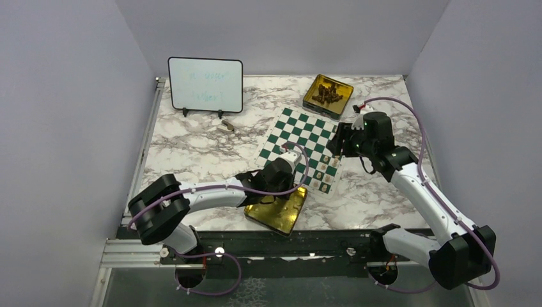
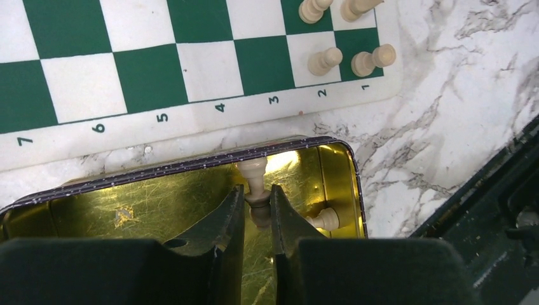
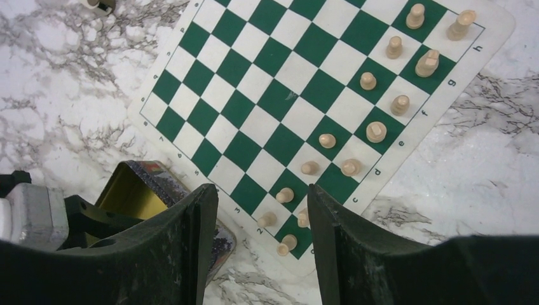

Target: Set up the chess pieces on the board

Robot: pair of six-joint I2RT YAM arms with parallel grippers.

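In the left wrist view a cream chess piece [image 2: 255, 173] is pinched between the fingertips of my left gripper, over the near gold tray [image 2: 146, 219] at its board-side wall. A second cream piece [image 2: 327, 219] lies on its side in that tray, partly behind the fingers. The green-and-white board [image 3: 254, 121] carries several cream pieces along one side, among them a pawn [image 3: 327, 140] and a taller piece [image 3: 376, 131]. Above the board's right edge my right gripper stands open, nothing held.
At the back, another gold tray [image 1: 348, 89] holds several dark brown pieces [image 1: 327, 94]. A whiteboard [image 1: 206, 84] stands back left, with a small object [image 1: 227, 126] in front of it. Marble table is clear right of the board.
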